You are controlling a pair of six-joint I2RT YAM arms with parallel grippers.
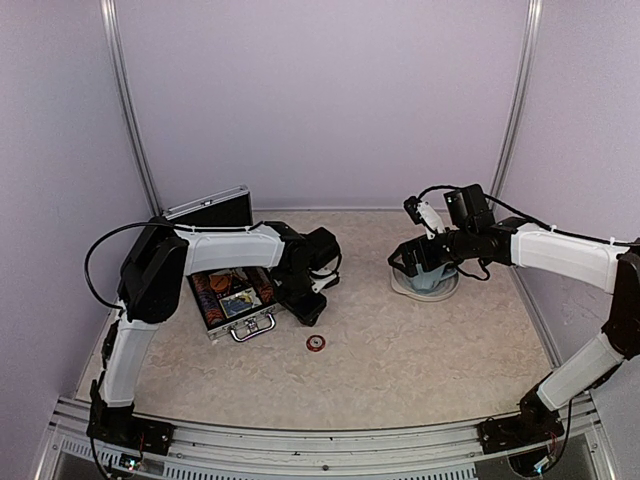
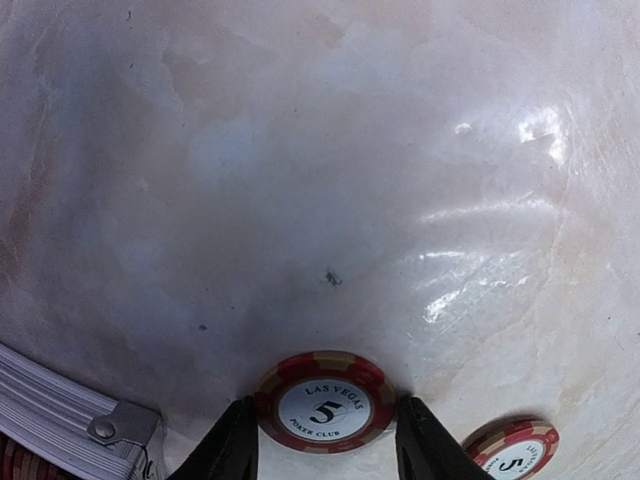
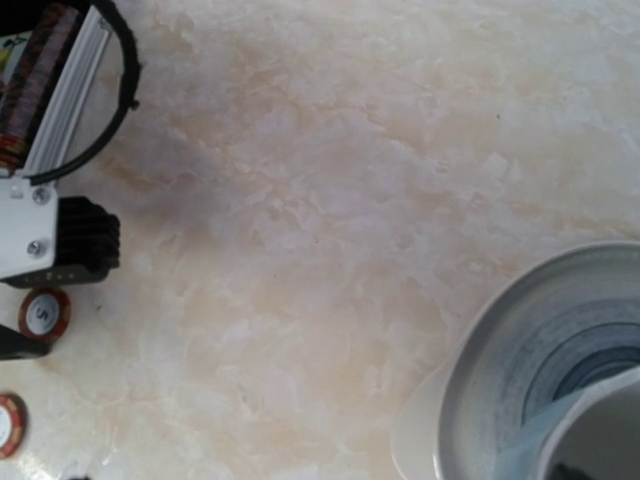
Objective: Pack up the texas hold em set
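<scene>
A red and tan poker chip (image 2: pixel 325 402) marked 5 lies flat on the table between the fingertips of my left gripper. Its fingers are part open, one close to each side of the chip; whether they touch it cannot be made out. A second, similar chip (image 1: pixel 316 343) lies just in front of that gripper, also at the lower right of the left wrist view (image 2: pixel 512 452). The open silver case (image 1: pixel 251 329) holds chips and a card deck (image 1: pixel 241 302), partly covered by my left arm. My right gripper (image 1: pixel 404 262) hangs open at the bowl, apparently empty.
On the right, a light plate or tray (image 1: pixel 408 290) carries a pale blue bowl (image 1: pixel 430 277) under the right arm. The case's lid (image 1: pixel 225 211) stands up at the back left. Bare table fills the middle and front.
</scene>
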